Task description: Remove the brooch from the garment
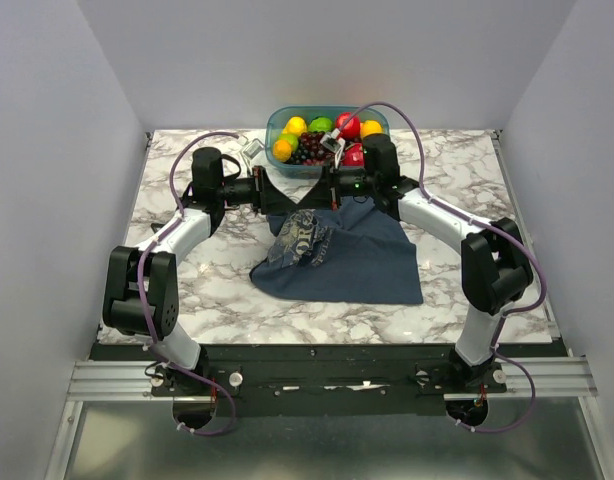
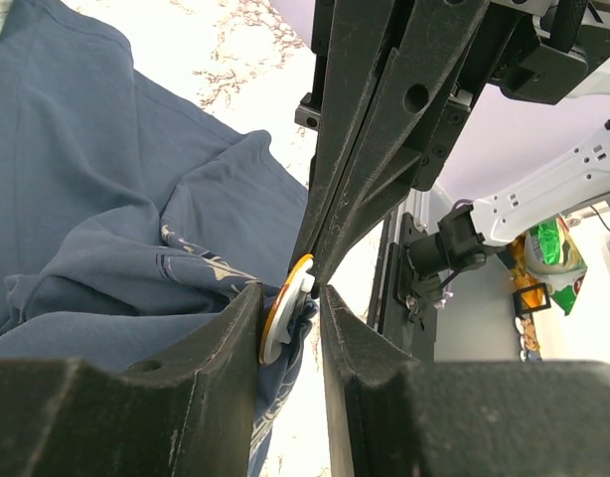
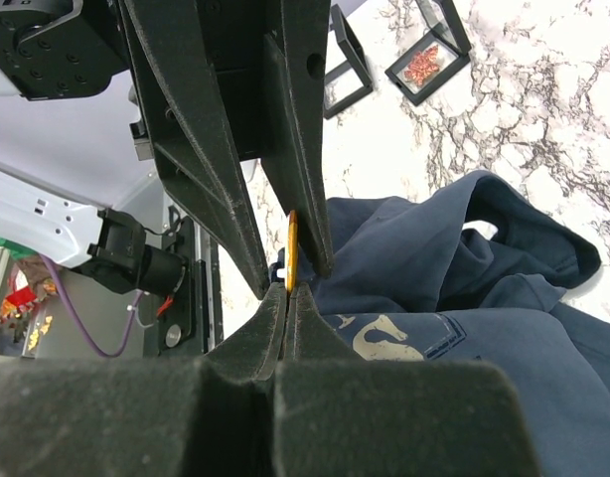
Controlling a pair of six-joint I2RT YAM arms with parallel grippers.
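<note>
The brooch (image 2: pixel 283 313), a flat disc with an orange edge, stands upright beside gathered navy cloth of the garment (image 1: pixel 367 265). It appears edge-on in the right wrist view as an orange strip (image 3: pixel 292 248); the top view does not show it clearly. My right gripper is shut, its tips meeting at the brooch's near edge with that thin edge between them. My left gripper is part open, one finger on either side of the brooch. The two grippers (image 1: pixel 295 208) meet over the garment's printed part.
Behind the grippers stands a teal basket of fruit (image 1: pixel 277 125). A small dark-framed box (image 3: pixel 429 68) lies on the marble table. Bare tabletop (image 1: pixel 467 190) extends to the right of the garment.
</note>
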